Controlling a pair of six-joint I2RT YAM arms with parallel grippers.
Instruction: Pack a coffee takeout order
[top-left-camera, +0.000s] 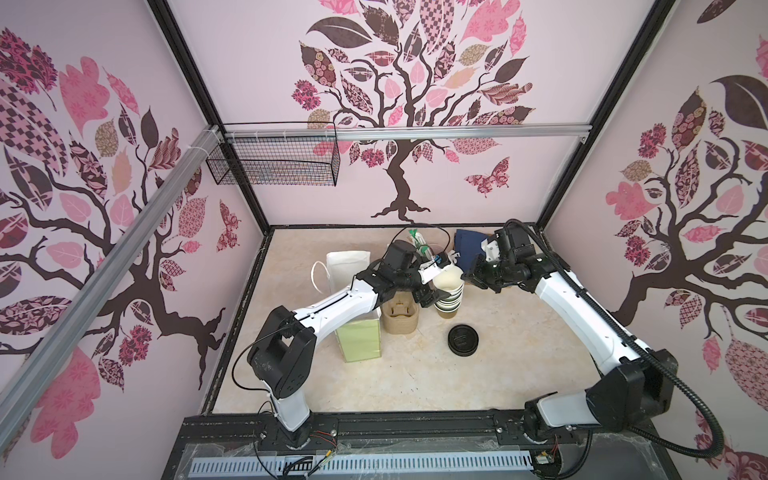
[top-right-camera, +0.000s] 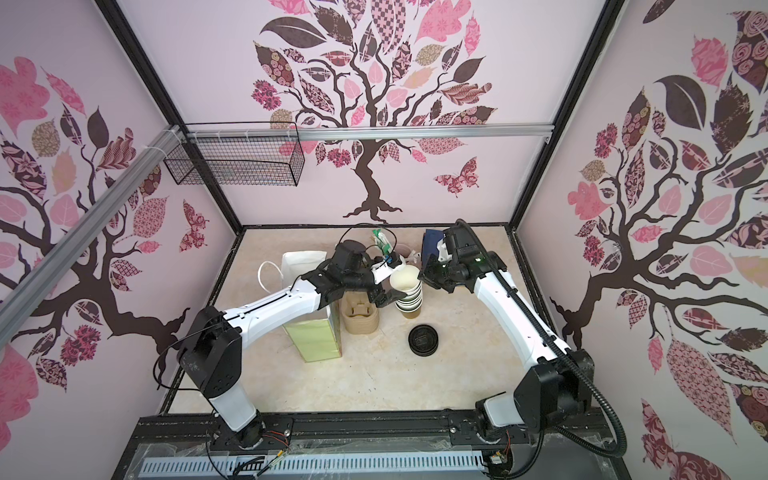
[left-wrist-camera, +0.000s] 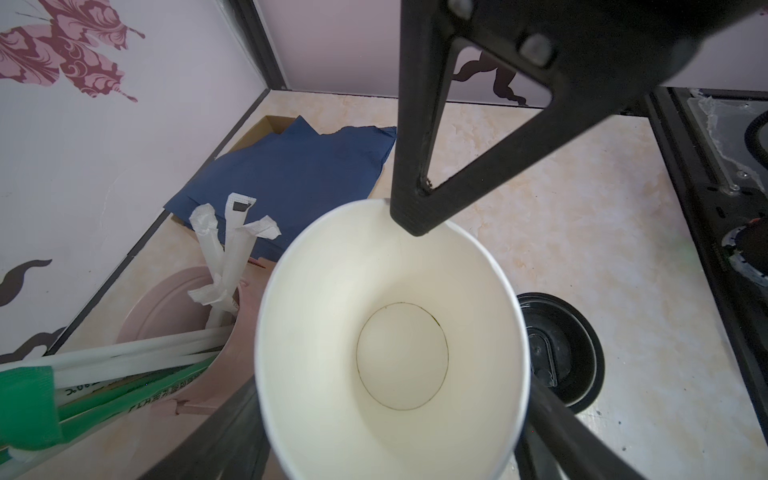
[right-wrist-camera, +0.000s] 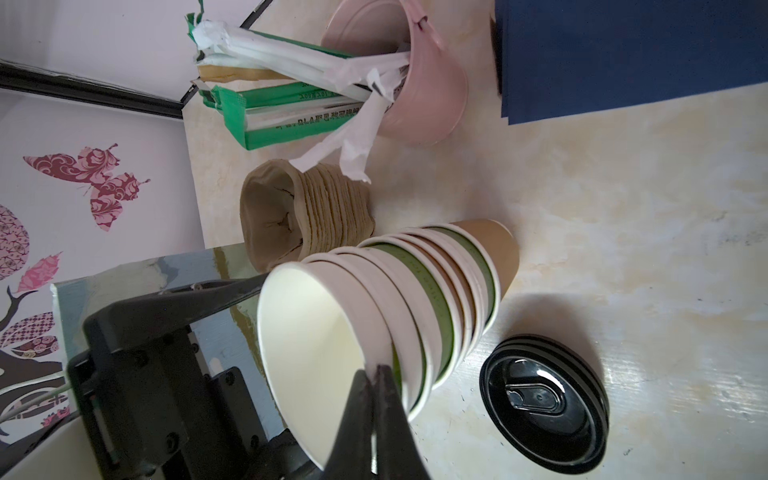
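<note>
A stack of paper cups (right-wrist-camera: 424, 288) stands upright at mid-table. My open left gripper (top-left-camera: 428, 292) surrounds the stack's upper part, with the top cup (left-wrist-camera: 400, 352) filling its wrist view; whether it touches is unclear. Just to the right, my right gripper is shut, its tips in front of the top cup's rim in its wrist view. Black lids (right-wrist-camera: 544, 400) lie in front of the stack. Cup carriers (right-wrist-camera: 304, 212) stand to the left.
A pink bucket (right-wrist-camera: 428, 96) holds straws behind the cups. Dark blue paper (left-wrist-camera: 320, 160) lies at the back right. A pale green-and-white bag (top-left-camera: 360, 344) stands left. The front right table is clear.
</note>
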